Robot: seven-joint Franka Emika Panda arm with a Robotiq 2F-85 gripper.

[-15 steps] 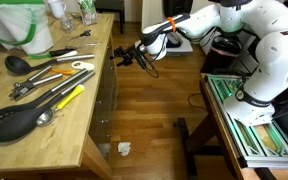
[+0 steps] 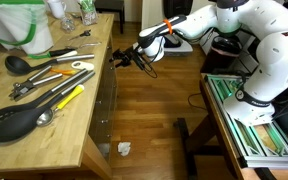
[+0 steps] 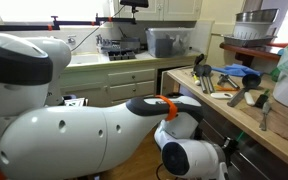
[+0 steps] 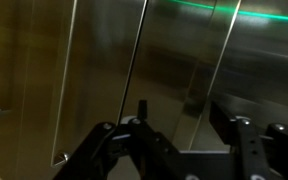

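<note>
My gripper (image 2: 120, 59) is at the front of the drawers (image 2: 102, 100) under the wooden counter, reached by the white arm (image 2: 176, 24) from the far side. In the wrist view the gripper shows dark fingers standing apart, with nothing visible between them. Smooth metallic drawer fronts (image 4: 99, 65) fill the space ahead, split by several narrow seams. A small handle (image 4: 61, 158) sticks out at lower left. Whether the fingers touch any front cannot be told.
Several utensils, among them a black slotted spatula (image 2: 16, 124) and a yellow-handled tool (image 2: 68, 97), lie on the counter (image 2: 68, 140). A white scrap (image 2: 124, 148) lies on the open wooden floor (image 2: 149, 115). A grey bin (image 3: 174, 42) stands at the back.
</note>
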